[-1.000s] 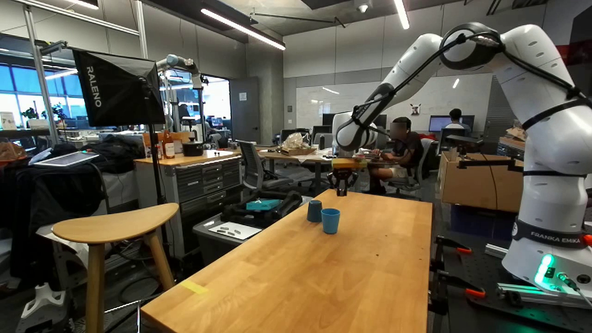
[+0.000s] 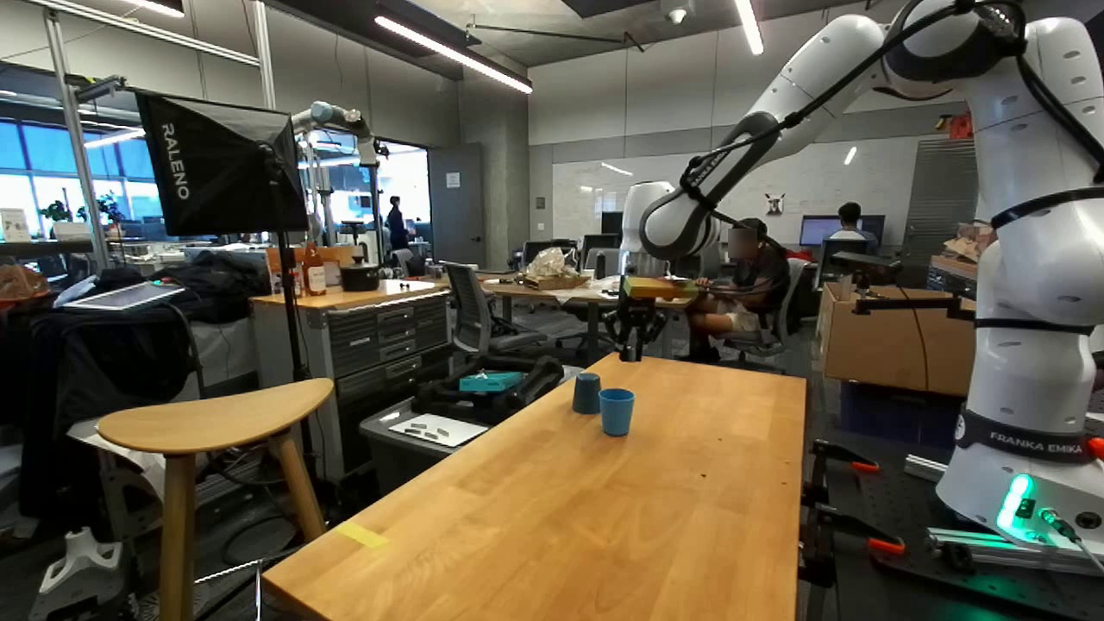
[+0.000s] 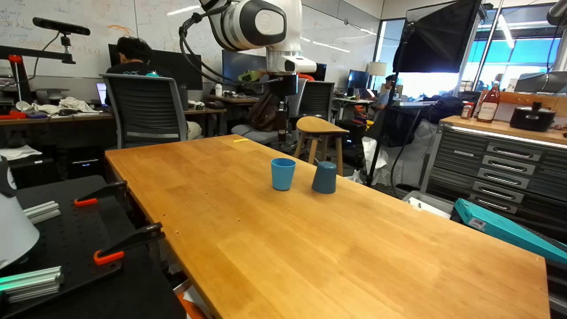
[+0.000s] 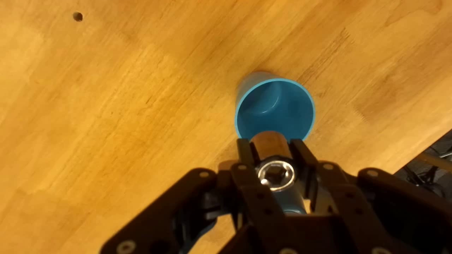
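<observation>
In the wrist view my gripper is shut on a shiny metal socket (image 4: 276,174), which has a round rim and a recessed opening. Above it in that view appears a light blue cup (image 4: 275,106), open end up, standing on the wooden table. Beside this one, a darker blue cup (image 3: 324,178) stands upside down near the table's edge. The gripper (image 2: 631,347) hangs above the table, higher than both cups in exterior view 1. What it holds is too dark to make out there.
The wooden table (image 3: 372,244) is bare apart from the two cups. Black clamps with orange tips (image 2: 849,528) grip the edge by the robot's base. A stool (image 2: 217,414) stands beyond the table, and a grey bin (image 2: 414,445) is along its side.
My gripper has risen slightly and shifted a little to the left in exterior view 1, while the arm's elbow has moved up and to the right. Both cups have stayed in place.
</observation>
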